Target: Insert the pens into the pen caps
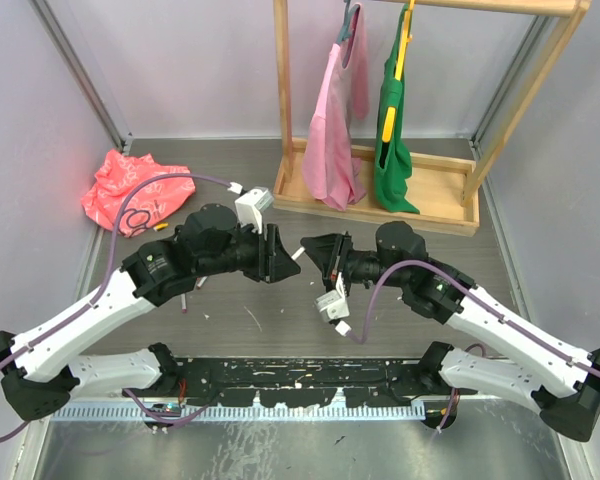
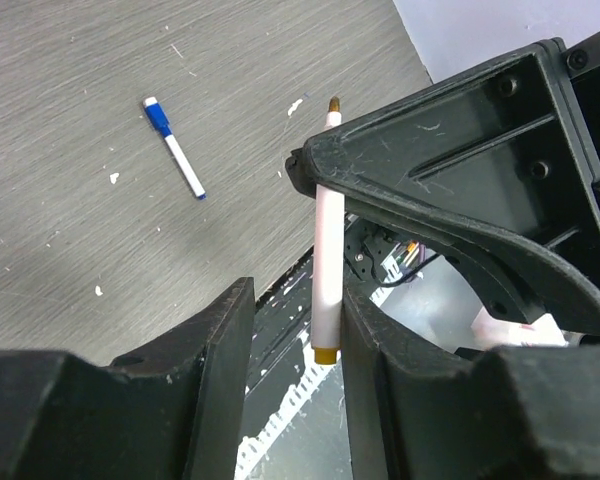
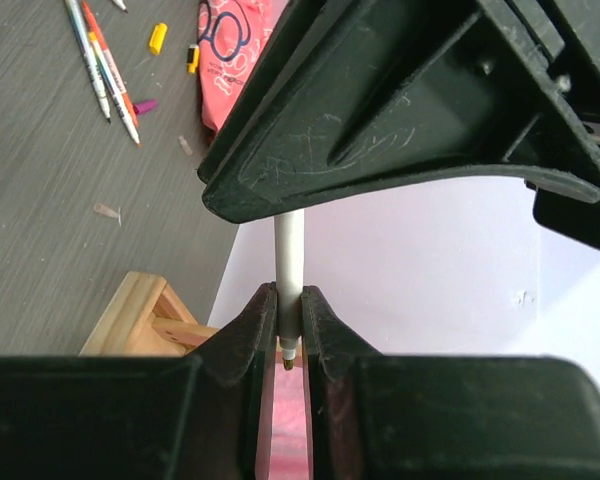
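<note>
A white pen with a yellow tip is held by my right gripper [image 1: 322, 247]; its fingers are shut on it in the right wrist view [image 3: 289, 295]. The pen lies between the two grippers, its end at the fingers of my left gripper [image 1: 277, 261]. In the left wrist view my left gripper is part open around the pen's lower end, close beside its right finger. A blue-capped pen [image 2: 180, 160] lies on the table. More pens [image 3: 105, 70] and loose caps [image 3: 158, 40] lie near the red cloth.
The red cloth [image 1: 130, 185] with scissors is at back left. A wooden rack [image 1: 440, 175] with pink and green garments stands behind my right arm. Bare table [image 1: 240, 320] shows below the grippers.
</note>
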